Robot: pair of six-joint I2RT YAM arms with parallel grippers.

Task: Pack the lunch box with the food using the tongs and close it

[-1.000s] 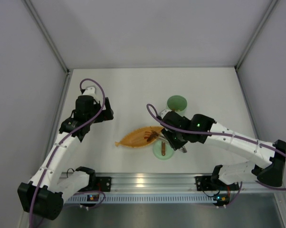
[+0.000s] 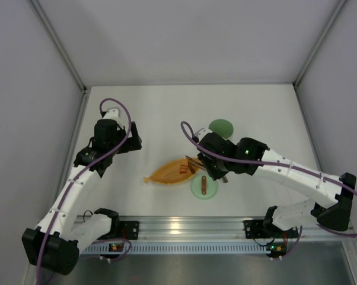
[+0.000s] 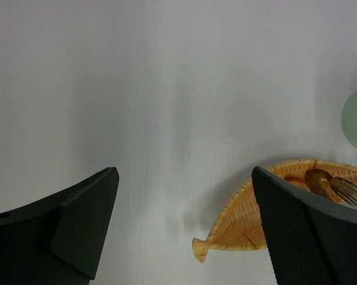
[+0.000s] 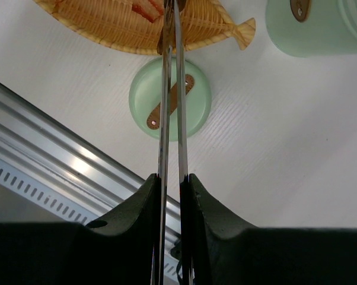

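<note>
My right gripper [image 2: 213, 171] is shut on a pair of metal tongs [image 4: 181, 107], whose arms run close together to the basket. At the tongs' tips, over the basket's right part, shows a brown food piece [image 2: 191, 162]; whether the tips pinch it I cannot tell. The woven basket [image 2: 163, 174] also holds a reddish piece [image 2: 183, 169]. A pale green lid with a brown strap [image 4: 144, 83] lies just below the basket. Behind the right gripper stands the round green box [image 2: 221, 127]. My left gripper is open and empty, away to the left.
The white table [image 2: 149, 113] is bare at the back and between the left arm and basket. A metal rail [image 2: 190, 222] runs along the front edge. The right arm [image 2: 297, 175] spans the table's right side.
The right gripper and tongs have shifted slightly left and away from the front edge. The brown piece at the tips now appears higher and farther right in the top view. The left arm has stayed still.
</note>
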